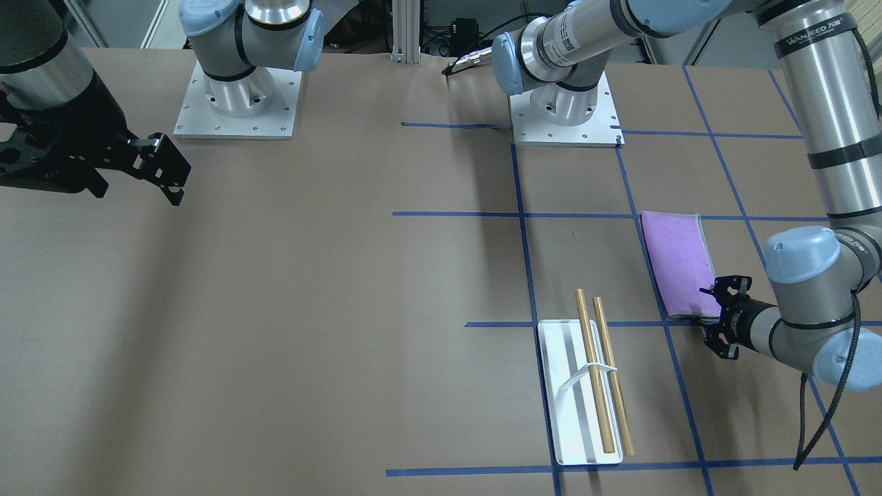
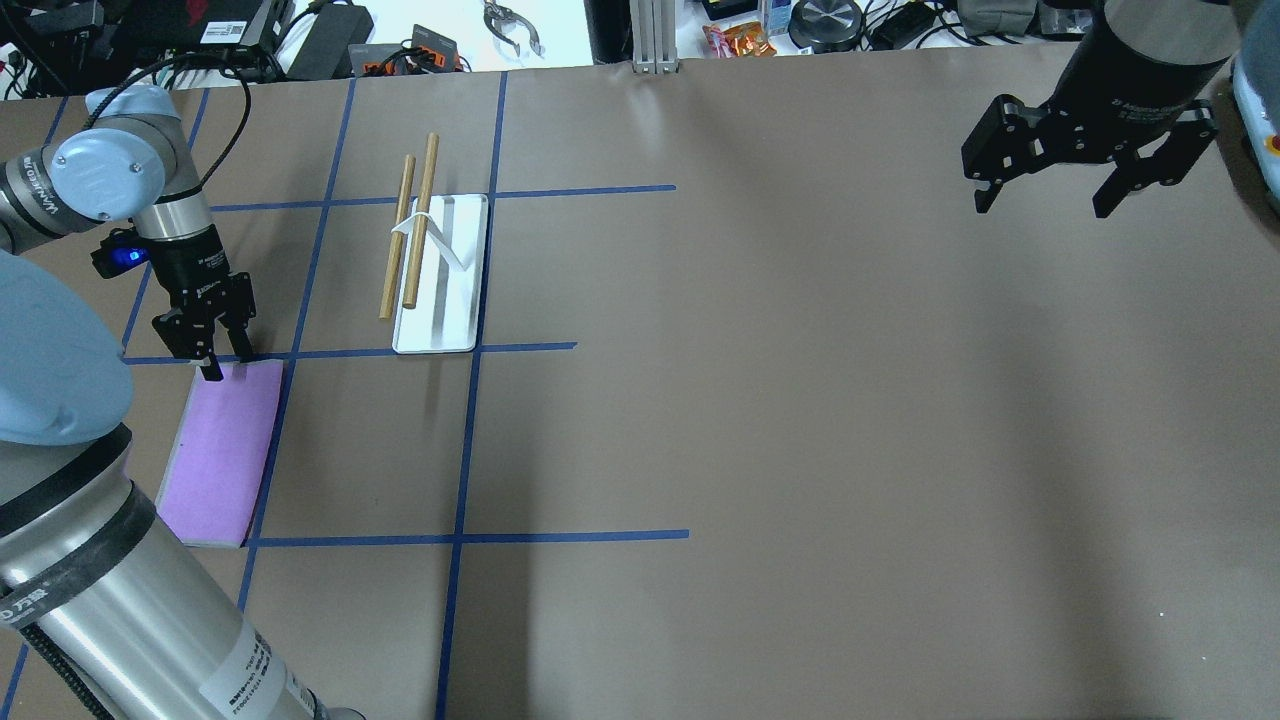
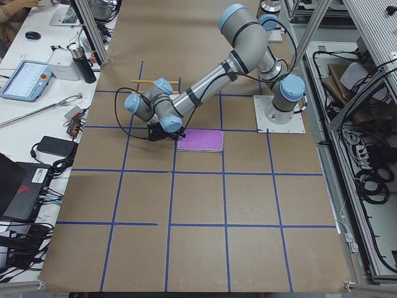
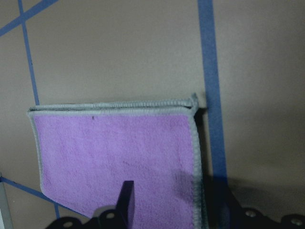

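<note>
A folded purple cloth (image 1: 678,260) with a grey edge lies flat on the taped grid, seen also in the top view (image 2: 220,456). My gripper (image 1: 715,314) hangs low at the cloth's near end, by one corner, in the top view (image 2: 227,366) over that end. In the wrist view its two fingers stand apart at either side of the cloth's edge (image 4: 195,152); whether they touch it I cannot tell.
A white tray (image 1: 566,413) with two wooden sticks (image 1: 601,413) lies beside the cloth. A second black gripper (image 2: 1092,150) hangs over the bare part of the table, which is otherwise clear. Both arms' bases stand at the back.
</note>
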